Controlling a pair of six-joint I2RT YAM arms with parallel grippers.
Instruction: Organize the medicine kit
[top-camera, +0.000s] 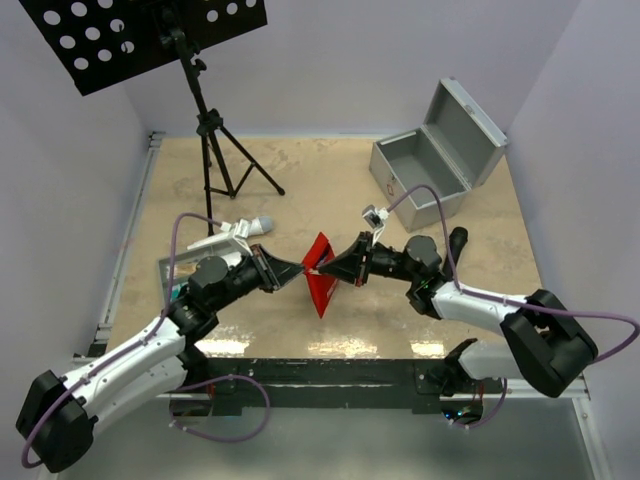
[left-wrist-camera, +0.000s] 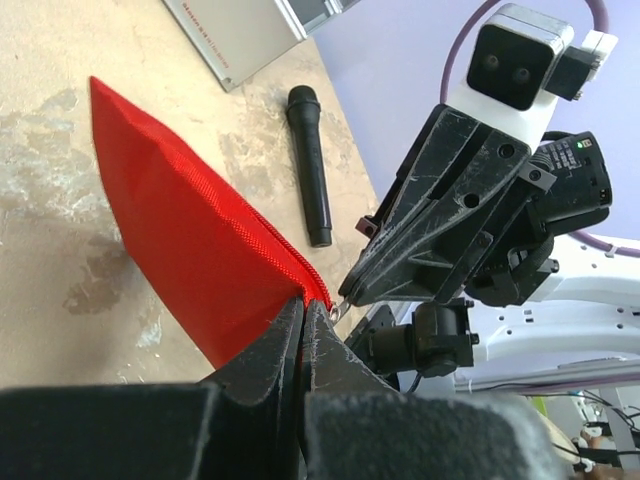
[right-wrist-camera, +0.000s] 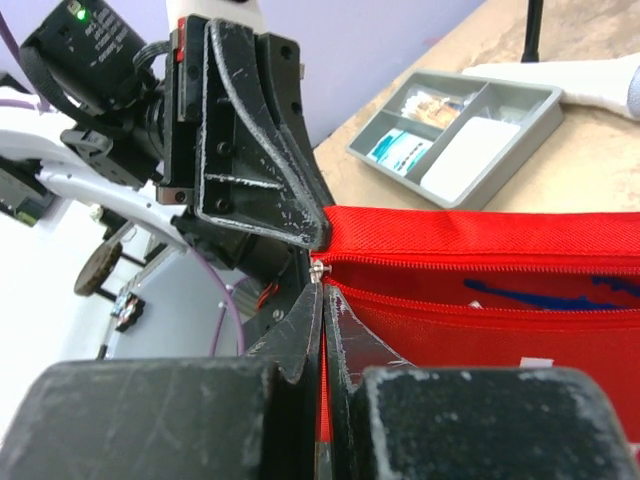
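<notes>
A red zip pouch (top-camera: 321, 290) hangs upright between my two grippers at mid-table. My left gripper (top-camera: 303, 268) is shut on its end edge, the fabric running in between the fingertips in the left wrist view. Facing it, my right gripper is shut at the small metal zipper pull (right-wrist-camera: 318, 269), which shows right at its tips. Beyond the pull the two rows of zipper teeth stand apart, and something blue (right-wrist-camera: 540, 299) shows inside the pouch. A grey divided tray (right-wrist-camera: 480, 155) holds small packets and a white item.
An open silver case (top-camera: 425, 175) stands at the back right, a black microphone (top-camera: 455, 246) near it. A white microphone (top-camera: 256, 226) lies by the tray, and a black stand (top-camera: 212, 130) rises at the back left. Central back tabletop is clear.
</notes>
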